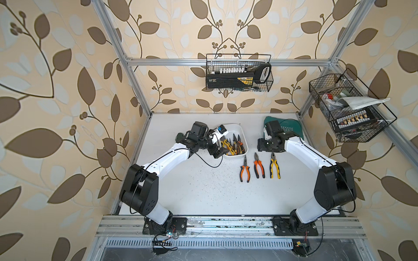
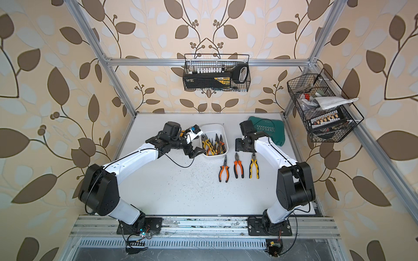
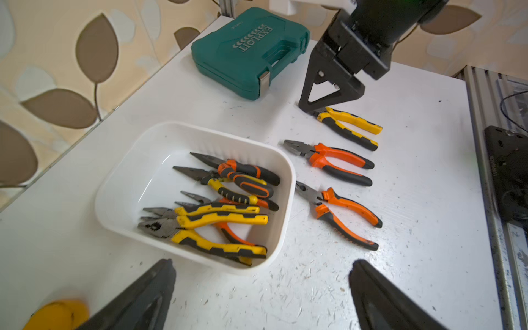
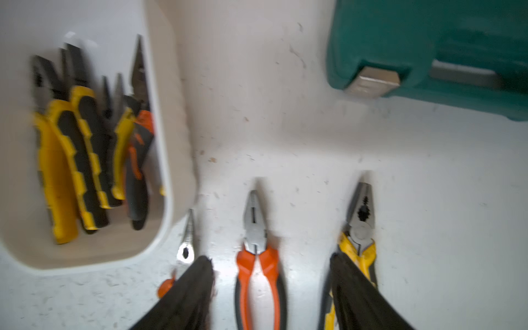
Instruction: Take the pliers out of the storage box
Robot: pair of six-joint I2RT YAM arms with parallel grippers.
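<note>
A white storage box (image 3: 123,165) holds several pliers; yellow-black pliers (image 3: 220,220) lie on top of the pile, and orange-black pliers (image 3: 247,184) rest near its right wall. Outside the box, in a row on the table, are three more: orange long-nose pliers (image 3: 346,211), orange-red pliers (image 3: 330,159) and yellow pliers (image 3: 352,123). My left gripper is open and empty, at the left front of the box. Open too is my right gripper, above the row; its fingers overlap the yellow pliers in the right wrist view without holding them.
A green tool case (image 3: 253,49) lies at the back right, behind the right arm. Something yellow (image 3: 57,316) shows at the lower left of the left wrist view. The front of the table (image 1: 209,187) is clear. Wire baskets (image 1: 238,74) hang behind.
</note>
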